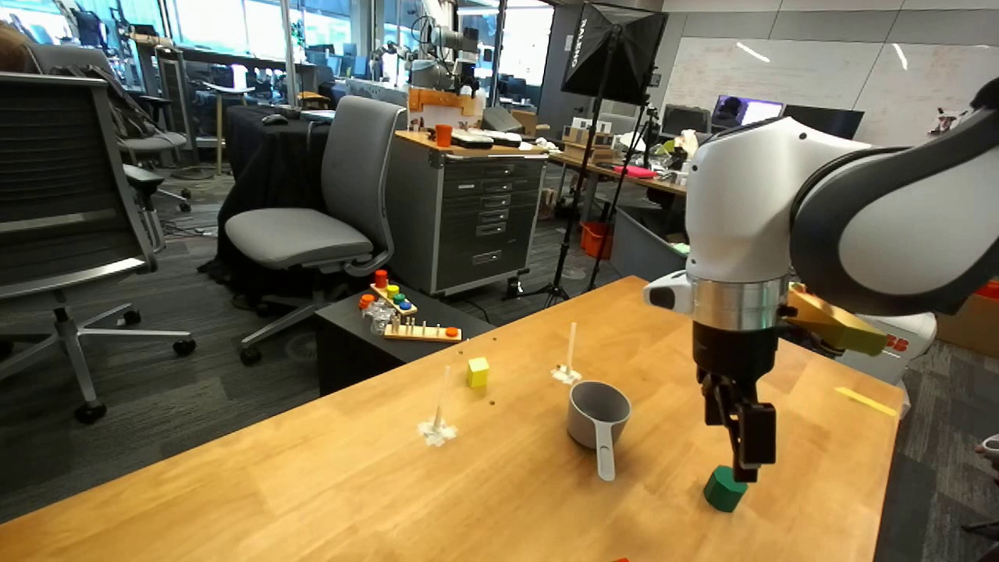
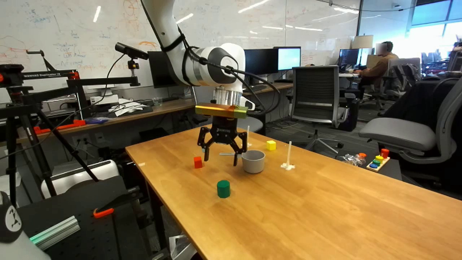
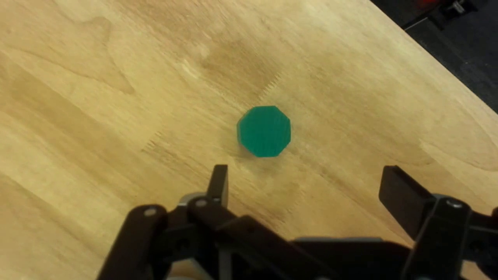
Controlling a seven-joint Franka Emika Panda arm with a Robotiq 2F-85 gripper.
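Observation:
On the wooden table stands a green eight-sided block [image 3: 264, 131], upright and alone, in the upper middle of the wrist view. My gripper is open above the table, its fingers wide apart with only bare wood seen between them. The block lies outside the gap, beyond the fingertips in that view. In exterior view 2 the gripper [image 2: 221, 161] hangs behind the green block [image 2: 223, 189]. A grey cup with a handle [image 2: 253, 161] stands close by, and a small red block [image 2: 197, 162] is at the gripper's other side.
A yellow block [image 1: 478, 371] sits farther along the table. Two thin upright sticks, one [image 1: 571, 351] behind the cup and another [image 1: 440, 407] to its left, rise from white bases. The table's edge shows at the wrist view's upper right. Wide stretches of tabletop are clear.

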